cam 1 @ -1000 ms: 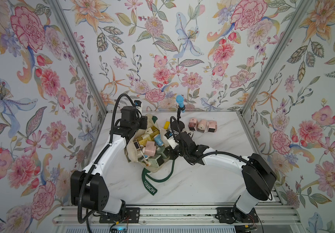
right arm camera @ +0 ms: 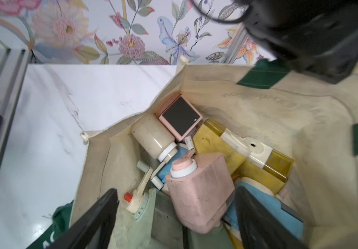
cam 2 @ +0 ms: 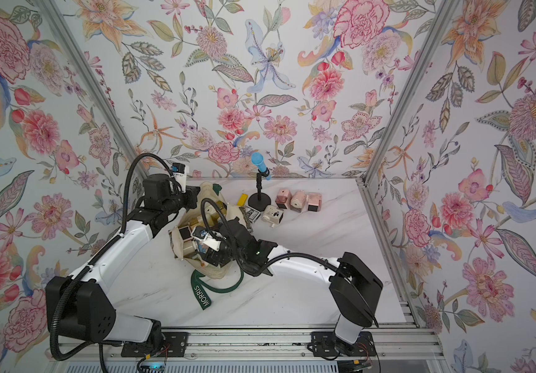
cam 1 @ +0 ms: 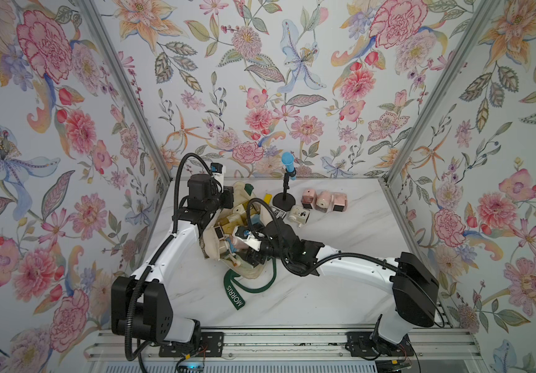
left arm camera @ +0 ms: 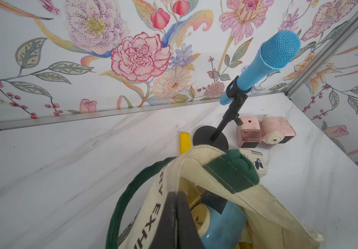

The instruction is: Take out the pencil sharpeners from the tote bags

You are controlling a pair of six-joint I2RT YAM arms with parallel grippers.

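A cream tote bag (right arm camera: 245, 95) lies with its mouth wide, filled with pencil sharpeners. Among these are a pink sharpener (right arm camera: 199, 186) on top, yellow ones (right arm camera: 216, 145), blue ones (right arm camera: 266, 203), and a pink-framed one (right arm camera: 182, 117). My right gripper is open over the bag, its fingers either side of the pink sharpener and a greenish one (right arm camera: 166, 224); contact cannot be made out. In the left wrist view my left gripper is shut, the bag's rim pinched between its fingertips, over the bag's far left side. A blue sharpener (left arm camera: 224, 224) shows behind it.
Several pink sharpeners (cam 1: 323, 200) and a cream one (cam 1: 299, 214) stand on the table at the back. A blue microphone on a stand (cam 1: 288, 163) rises beside them. The green strap (cam 1: 233, 292) trails in front. The table's right side is clear.
My right arm has swung left from beside the bag to over its contents, covering several sharpeners. The left arm has barely moved. The green strap shifted slightly left earlier.
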